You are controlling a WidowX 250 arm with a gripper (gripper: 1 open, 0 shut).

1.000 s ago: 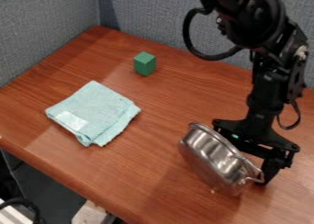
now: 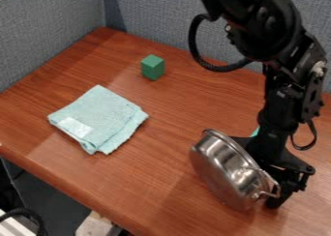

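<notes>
A steel pot sits tilted at the right front of the wooden table, its handle toward the lower right. The black gripper is low beside the pot's right side, partly behind it, so its fingers are hidden and I cannot see whether they grip it. Something small and teal shows behind the arm near the pot.
A folded light-blue cloth lies on the left of the table. A green block stands at the back. The middle is clear. Grey walls border the back and left.
The pot and gripper have shifted very slightly; otherwise the scene looks the same.
</notes>
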